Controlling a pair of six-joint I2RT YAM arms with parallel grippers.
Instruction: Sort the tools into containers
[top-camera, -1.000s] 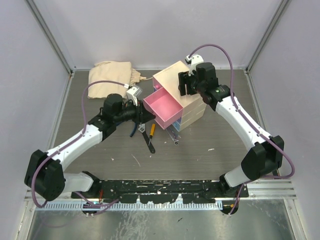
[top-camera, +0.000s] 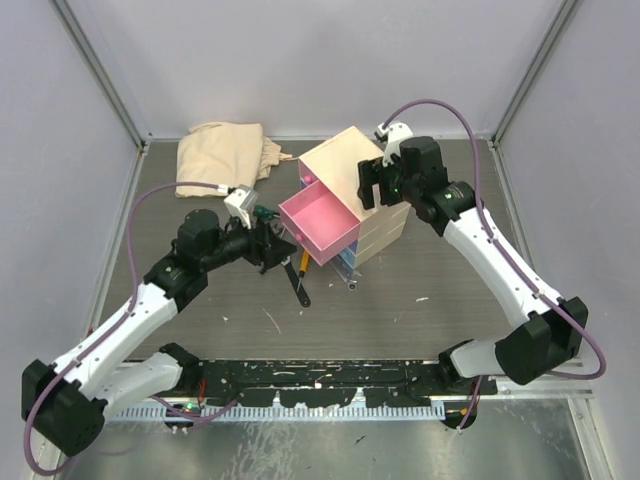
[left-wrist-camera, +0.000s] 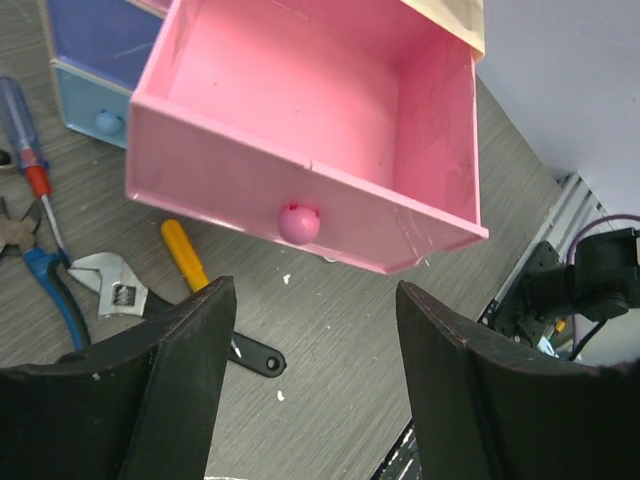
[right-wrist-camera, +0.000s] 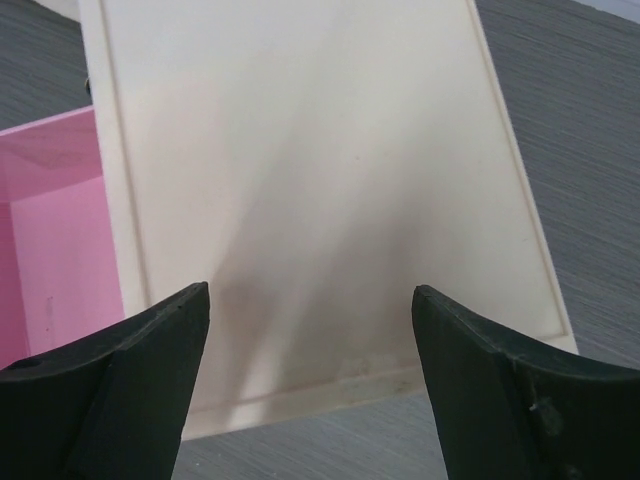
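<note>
A cream-topped drawer box (top-camera: 345, 160) has its pink drawer (left-wrist-camera: 330, 100) pulled out. My left gripper (top-camera: 270, 248) is part open just in front of the drawer's pink knob (left-wrist-camera: 299, 224), nothing between its fingers. Beneath lie an adjustable wrench (left-wrist-camera: 110, 285), blue-handled pliers (left-wrist-camera: 55, 290), a screwdriver (left-wrist-camera: 20, 130) and a yellow-handled tool (left-wrist-camera: 183, 252); more metal tools (top-camera: 350, 280) lie beside the box. My right gripper (top-camera: 378, 185) is open over the box top (right-wrist-camera: 310, 180), apparently empty.
A folded beige cloth (top-camera: 218, 160) lies at the back left. The floor at the right side of the box is mostly clear.
My left gripper has drawn back down-left from the drawer, exposing more tools. My right arm has shifted slightly toward the front right. The box has shifted slightly since about a second ago.
</note>
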